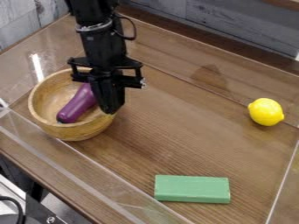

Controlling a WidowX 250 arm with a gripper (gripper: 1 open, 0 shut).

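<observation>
A wooden bowl (73, 129) sits at the left of the table, with a purple eggplant (77, 103) lying inside it. My black gripper (107, 103) hangs over the right part of the bowl, its fingertips pointing down beside the eggplant. It looks shut, and I see nothing held between its fingers, though the fingertips are small and dark here.
A green block (191, 189) lies at the front right. A yellow lemon (267, 111) is on the right. The middle of the wooden table (187, 131) is clear, and a back wall runs along the top right.
</observation>
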